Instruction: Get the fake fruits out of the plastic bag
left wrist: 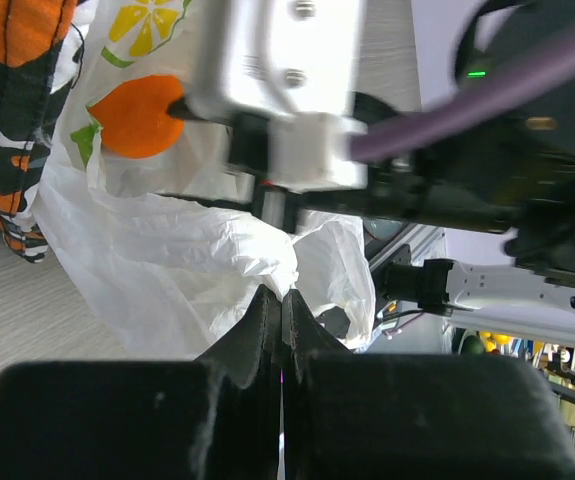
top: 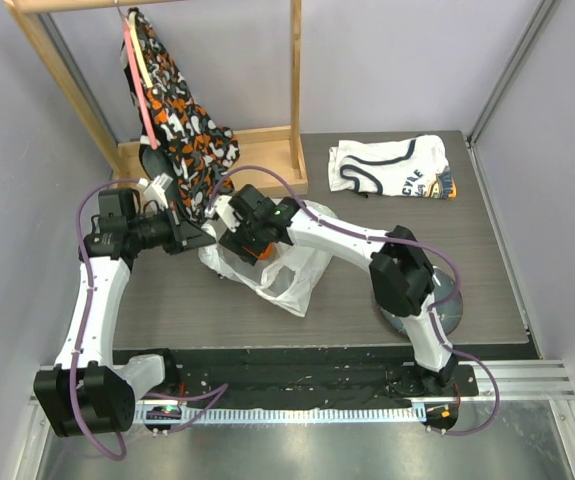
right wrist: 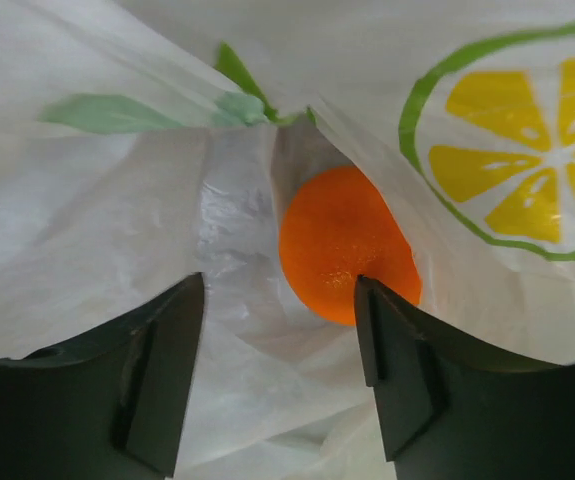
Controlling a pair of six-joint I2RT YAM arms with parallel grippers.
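Note:
The white plastic bag (top: 292,280) lies crumpled with its mouth spread. My left gripper is shut on the bag's edge, the thin white film running into its fingertips. An orange fake fruit rests inside the bag; the left wrist view also shows the orange fruit (left wrist: 139,117) among the folds. Reaching into the bag, my right gripper has its fingers apart. Its right fingertip overlaps the fruit in the right wrist view, while the left one stands clear; whether they touch it I cannot tell.
A dark round plate (top: 447,305) sits at the right, partly covered by my right arm. The folded white cloth (top: 392,166) lies at the back right. A patterned cloth (top: 182,120) hangs from a wooden frame (top: 295,100) behind the bag. Bare table lies in front.

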